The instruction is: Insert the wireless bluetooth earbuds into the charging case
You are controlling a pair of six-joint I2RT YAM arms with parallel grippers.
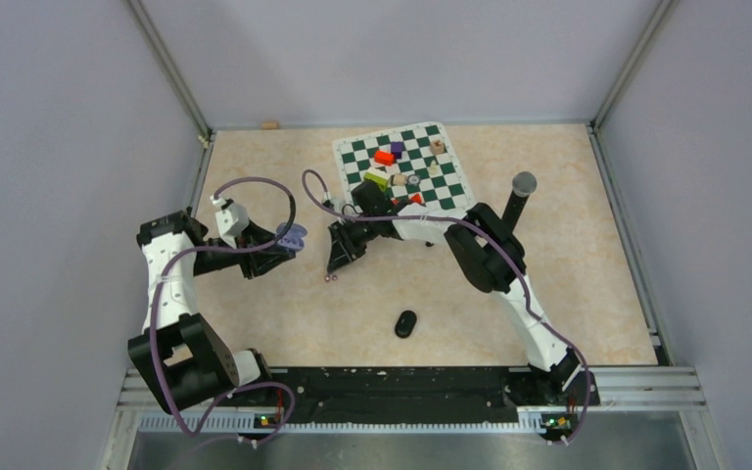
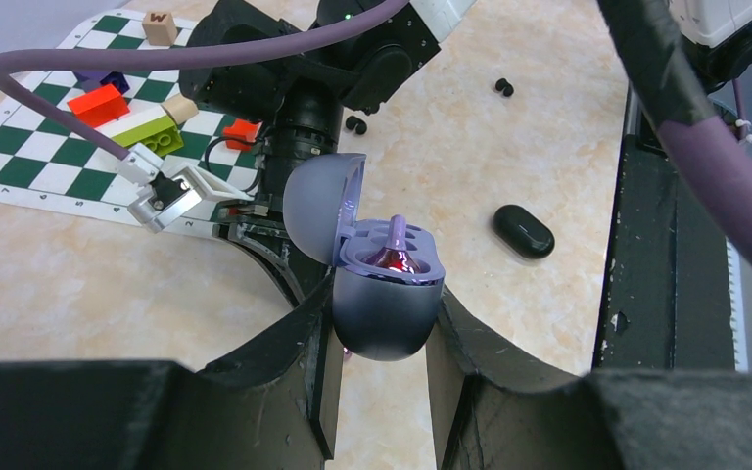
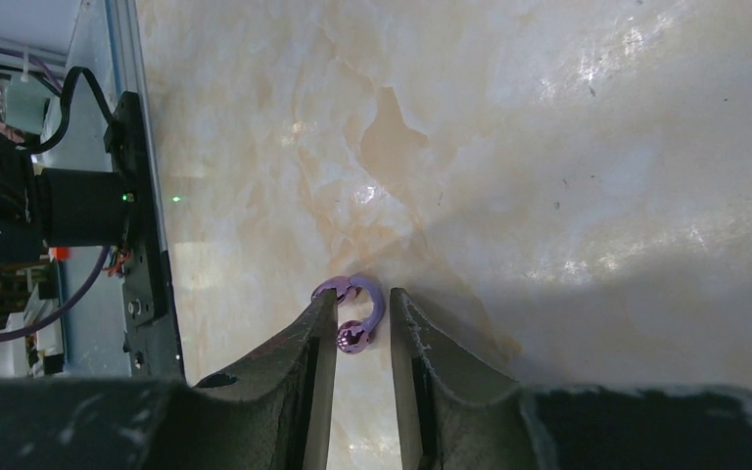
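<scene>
In the left wrist view, my left gripper is shut on the sides of the purple-grey charging case (image 2: 387, 318). Its lid (image 2: 321, 206) stands open, and one purple earbud (image 2: 398, 233) shows inside the case. In the top view the case (image 1: 292, 238) is held above the left of the table. A second purple earbud (image 3: 376, 302), a curved band with shiny ends, lies on the table in the right wrist view. Just at it is my right gripper, fingers a little apart. The band shows between and past the fingertips; whether they touch it is unclear.
A black mouse-like object (image 1: 405, 324) lies nearer the front. Behind the right arm is a chessboard (image 1: 419, 137) with coloured blocks. A dark cylinder (image 1: 517, 201) stands at the right. Small black items (image 2: 355, 125) lie near the board. The front-left tabletop is clear.
</scene>
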